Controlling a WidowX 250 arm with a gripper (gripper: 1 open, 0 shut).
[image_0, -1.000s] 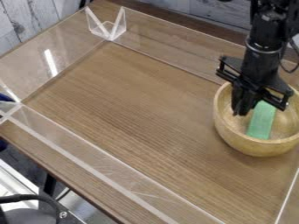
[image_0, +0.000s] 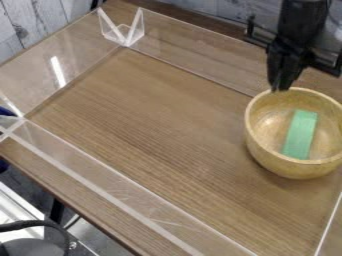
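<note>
A wooden bowl (image_0: 267, 150) stands at the right of the table, with a pale green oblong object (image_0: 301, 135) lying inside it. My gripper (image_0: 278, 70) is raised behind and above the bowl, dark and motion-blurred. Its fingers look close together, but I cannot make out clearly whether they are shut, and I see nothing held.
The wooden table (image_0: 134, 120) is mostly clear in the middle and left. Clear plastic corner pieces sit along the back-left and left edges. A dark cable (image_0: 34, 225) lies at the lower left.
My gripper has risen up and back from the bowl's rim. The bowl and the green object in it look about where they were.
</note>
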